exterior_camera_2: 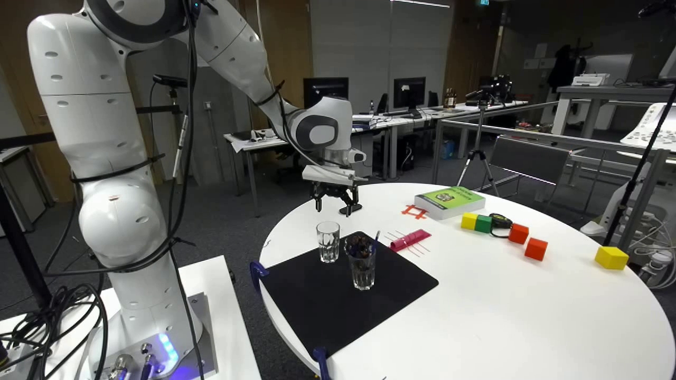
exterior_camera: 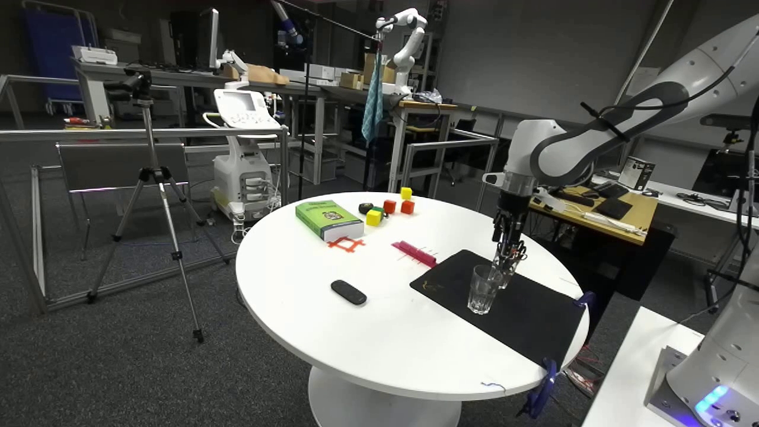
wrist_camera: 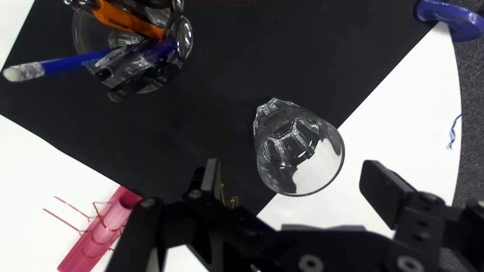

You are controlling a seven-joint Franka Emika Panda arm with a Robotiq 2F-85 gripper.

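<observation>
An empty clear glass [wrist_camera: 301,149] stands on the black mat [exterior_camera_2: 355,316], near the mat's edge. Beside it is a second glass [exterior_camera_2: 364,275] filled with pens, among them an orange pen [wrist_camera: 129,20] and a blue pencil [wrist_camera: 68,65]. My gripper is open, its two fingers wide apart with nothing held. From the wrist, the empty glass's rim appears between and beyond the fingertips. In exterior view 2 the gripper [exterior_camera_2: 334,201] hangs above the table, higher than the empty glass [exterior_camera_2: 328,241] and clear of it.
A pink roll with thin red sticks [exterior_camera: 414,253] lies by the mat. Elsewhere on the white table are a dark oblong object [exterior_camera: 348,292], a green book [exterior_camera: 329,219], an orange frame [exterior_camera_2: 415,211] and several coloured cubes. Blue clamps [exterior_camera_2: 257,273] grip the mat's edge.
</observation>
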